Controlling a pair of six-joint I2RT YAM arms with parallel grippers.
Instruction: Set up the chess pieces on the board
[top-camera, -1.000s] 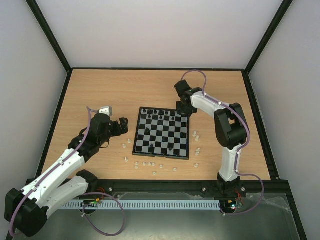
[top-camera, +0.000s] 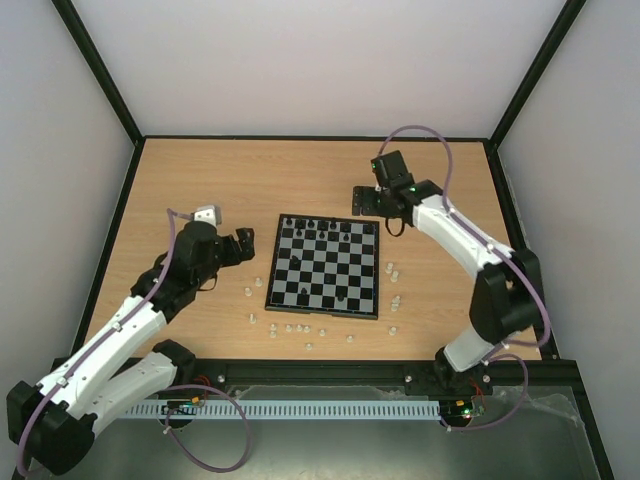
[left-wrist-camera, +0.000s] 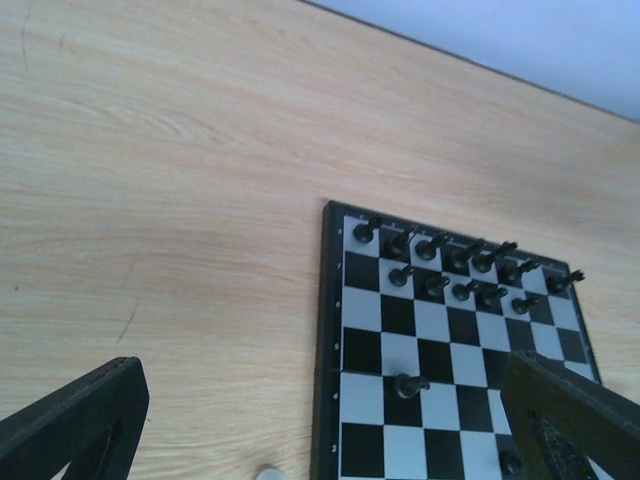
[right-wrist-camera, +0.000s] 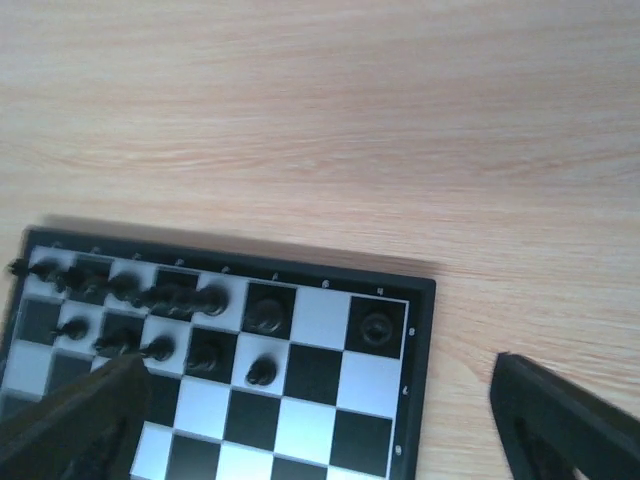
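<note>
The chessboard (left-wrist-camera: 325, 330) lies flat on the table. Along its far side stand black pieces in two rows; a black piece (right-wrist-camera: 377, 328) occupies the far right corner square, with a bare square (right-wrist-camera: 320, 313) to its left. Nearer in, scattered black pieces stand mid-board, among them one (left-wrist-camera: 407, 385) toward the left and another (top-camera: 340, 297) near the front. White pieces (top-camera: 395, 302) sit off the board to the right, in front and at left. Above the board's far right corner, my right gripper (top-camera: 363, 201) is open and empty. My left gripper (top-camera: 238, 248), also open and empty, hovers left of the board.
Bare wooden table (top-camera: 250, 175) stretches behind the board. Small white pieces (top-camera: 300, 328) dot the strip between board and front edge, and one (left-wrist-camera: 269, 473) lies close to the board's left side.
The right gripper has risen and drawn back from the far right corner of the board, its arm swinging outward to the right. The left arm has shifted very slightly; the board looks the same.
</note>
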